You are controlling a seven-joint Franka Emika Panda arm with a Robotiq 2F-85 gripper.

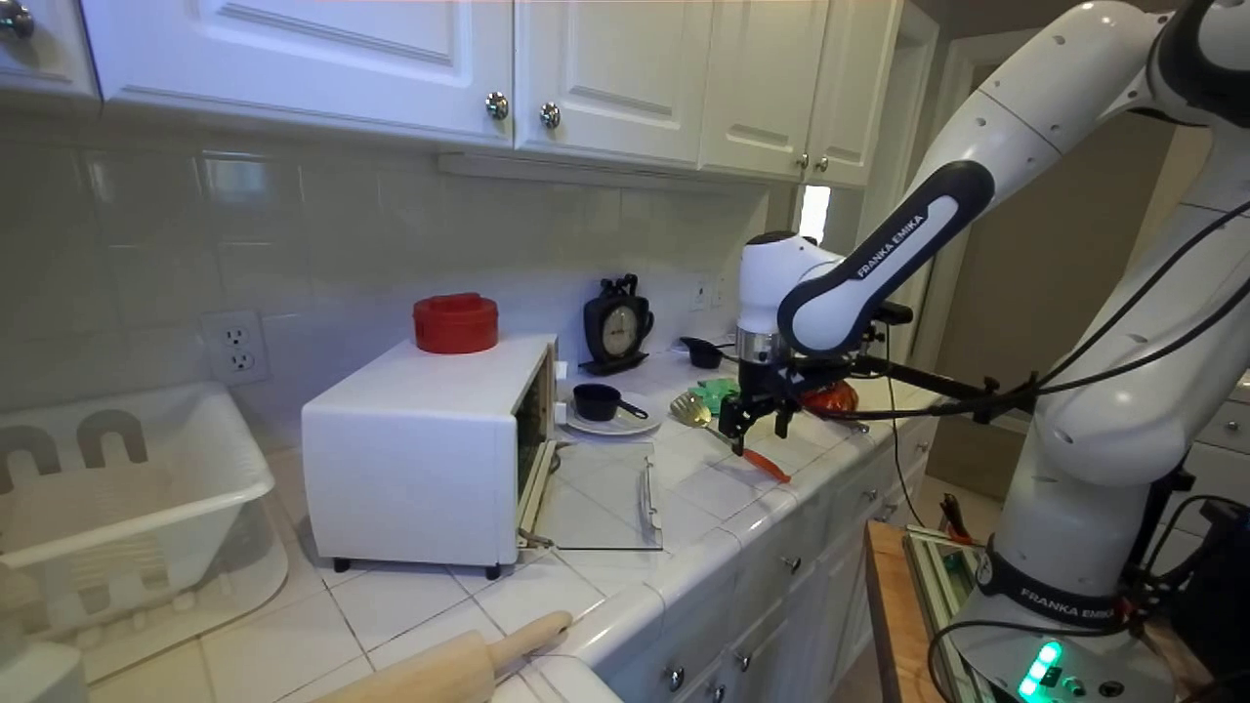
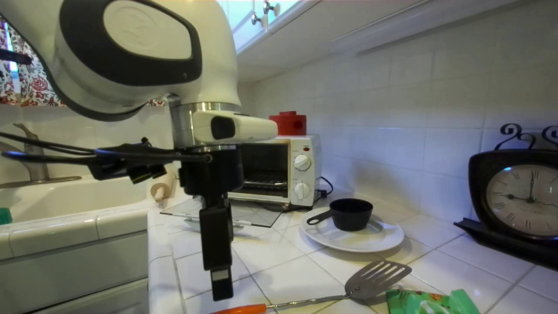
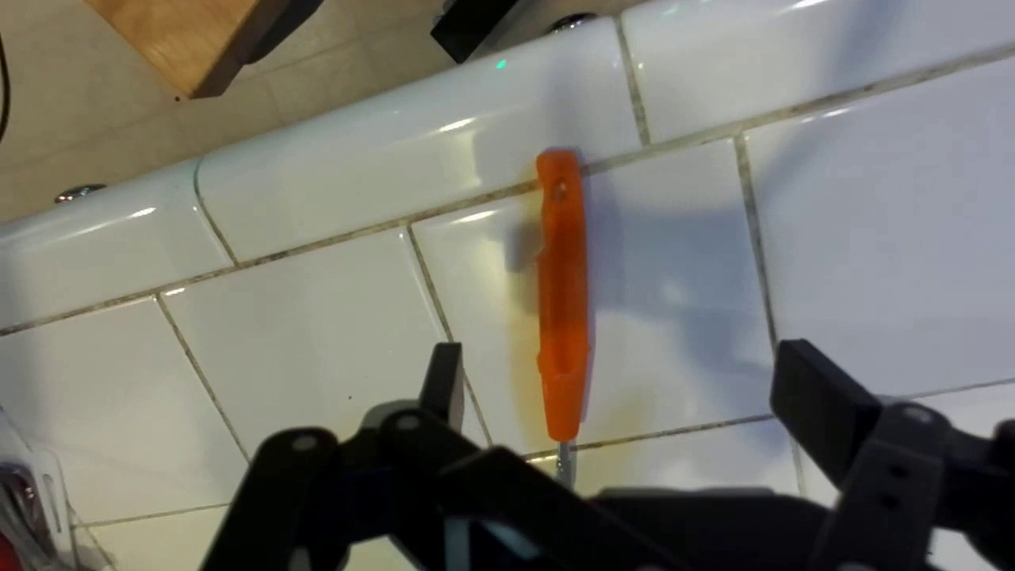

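Over the counter, my gripper stands open with nothing between its fingers. In the wrist view, the orange handle of the slotted spatula lies flat on the tiles between the two fingertips, somewhat nearer the left one. Its metal shaft passes under the gripper body. From the second exterior view, the slotted head points toward the wall, and the gripper hangs close over the handle, apparently not touching it.
A white toaster oven has its glass door lowered, with a red container on top. A plate bears a black pan. Beside the spatula head lies a green packet. A clock stands near the wall.
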